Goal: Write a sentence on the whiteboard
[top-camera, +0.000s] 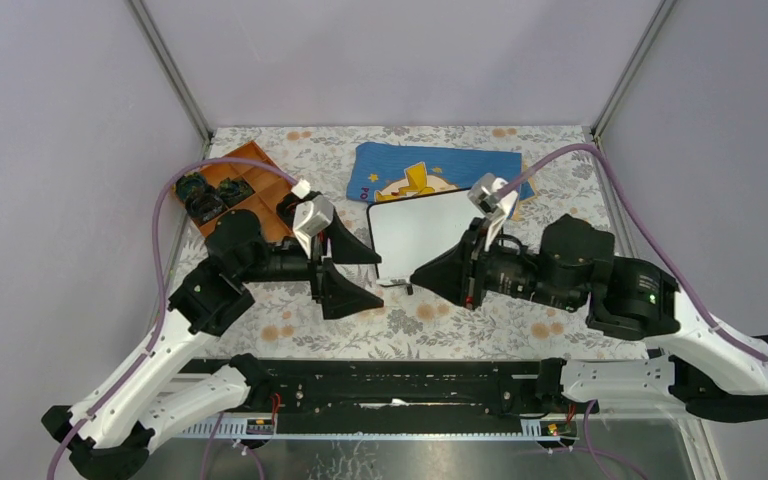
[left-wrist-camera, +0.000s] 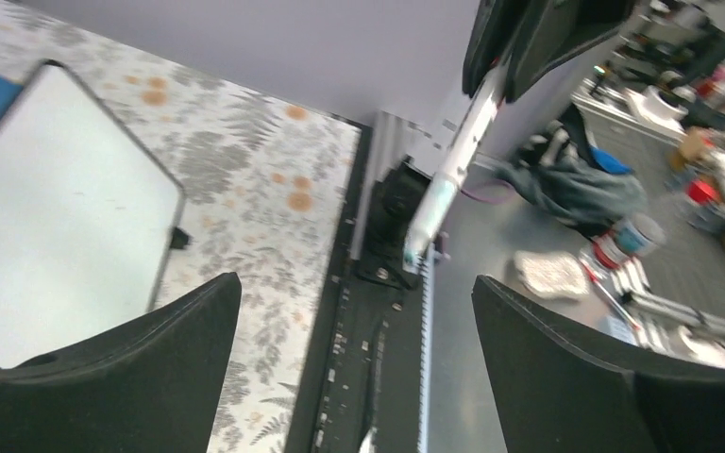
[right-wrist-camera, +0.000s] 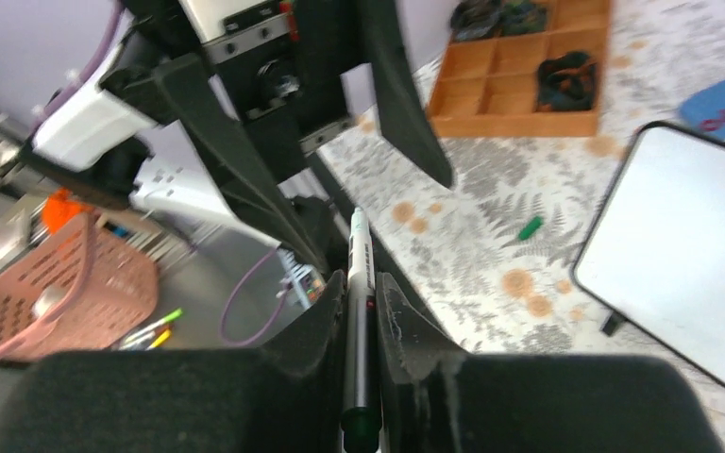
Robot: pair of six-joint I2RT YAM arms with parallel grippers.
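My right gripper [top-camera: 415,279] is shut on a slim marker [right-wrist-camera: 362,302], whose pale, narrow tip points at my left gripper [top-camera: 378,281]. That left gripper stands open, its two fingers spread above and below the marker's line with nothing held. In the left wrist view the marker [left-wrist-camera: 448,179] is a blurred white stick beyond the fingers. A small green, cap-like piece [right-wrist-camera: 531,227] lies loose on the patterned tabletop. The blank whiteboard [top-camera: 415,232] has a dark frame and lies on the table behind the grippers, partly covered by the right arm in the top view.
A blue cartoon-printed cloth [top-camera: 430,165] lies behind the board. At the back left sits an orange compartment tray [top-camera: 260,205] with dark items in it. Patterned tabletop [top-camera: 430,335] is clear in front of the grippers.
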